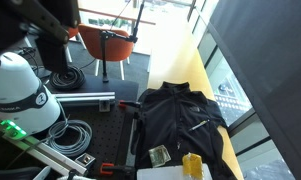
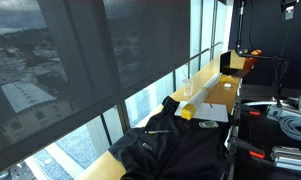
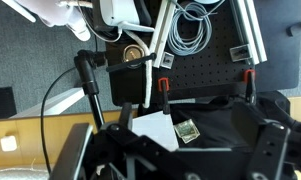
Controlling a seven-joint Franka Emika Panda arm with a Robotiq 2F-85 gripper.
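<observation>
A black jacket (image 1: 177, 108) lies spread on the table, with a thin pale stick (image 1: 199, 125) across it. A small shiny packet (image 1: 160, 155) rests by its near edge, beside a white sheet or flat box (image 1: 170, 173). The yellow end of a roll (image 1: 193, 165) sits there too; in exterior view 2 the pale roll (image 2: 201, 95) stretches along the table. In the wrist view my gripper hangs high above the table, open and apart from the jacket (image 3: 222, 118), packet (image 3: 187, 130) and sheet (image 3: 155, 128). Nothing shows between its fingers.
Coiled grey cable (image 3: 190, 32) and metal rails lie on the black perforated mounting plate (image 3: 215, 72). Red-tipped clamps (image 3: 163, 86) line its edge. A black post (image 3: 87, 72) rises nearby. Orange chairs (image 1: 108, 45) stand beyond; windows and dark blinds border the table.
</observation>
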